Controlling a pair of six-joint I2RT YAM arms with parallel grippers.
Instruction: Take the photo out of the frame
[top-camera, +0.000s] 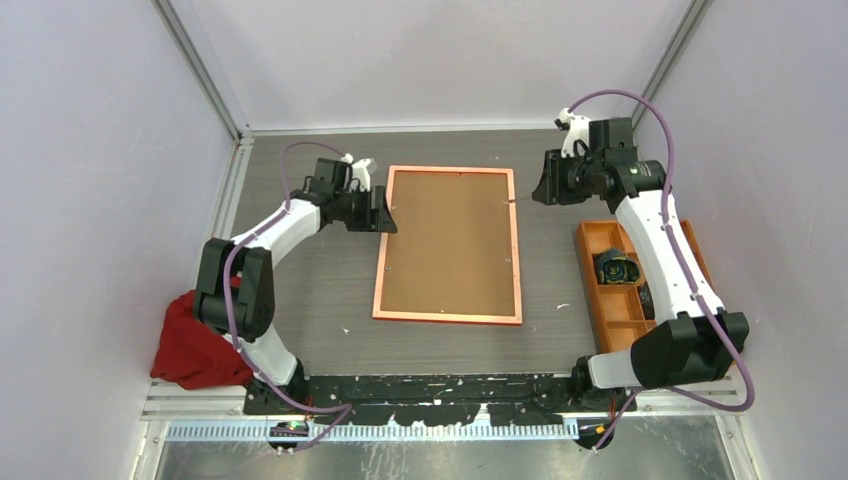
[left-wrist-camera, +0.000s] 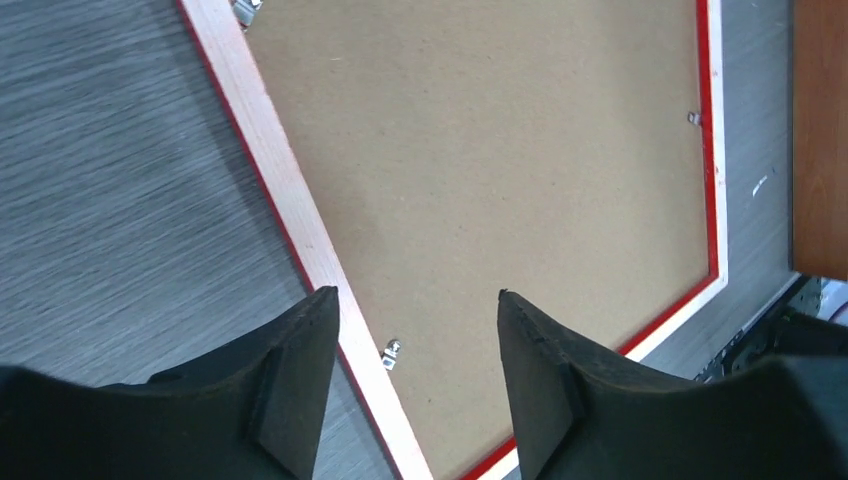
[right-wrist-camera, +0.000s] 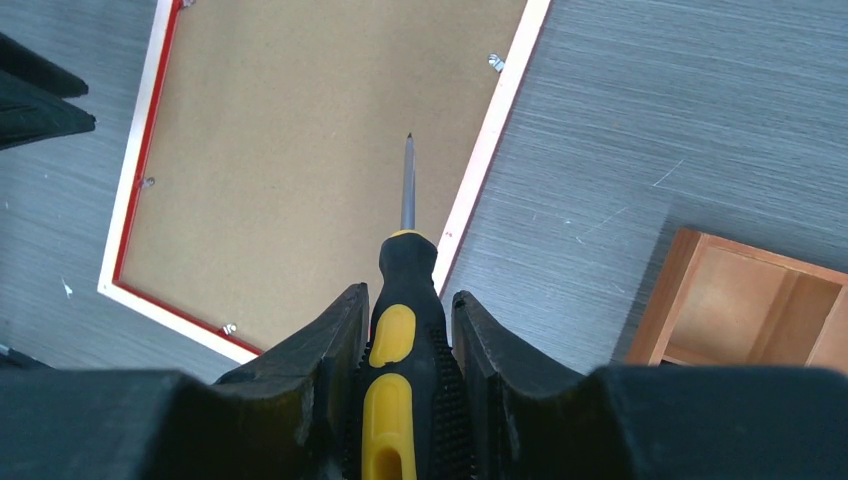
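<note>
Backing board (top-camera: 450, 245) up, the picture frame (top-camera: 518, 280) lies on the table with a pale wooden border and red inner edge. Small metal tabs (left-wrist-camera: 391, 353) sit along its border; the photo itself is hidden. My left gripper is part open above the frame's left edge, nothing between its fingers. To the right of the frame, my right gripper is shut on a black-and-yellow screwdriver (right-wrist-camera: 393, 335). Its thin shaft points toward the frame's right edge in the top view.
At the right stands a wooden compartment box (top-camera: 590, 290) holding a dark tape roll (top-camera: 616, 268) and other items, partly under my right arm. A red cloth (top-camera: 198, 345) lies at the left. The table in front of the frame is mostly clear.
</note>
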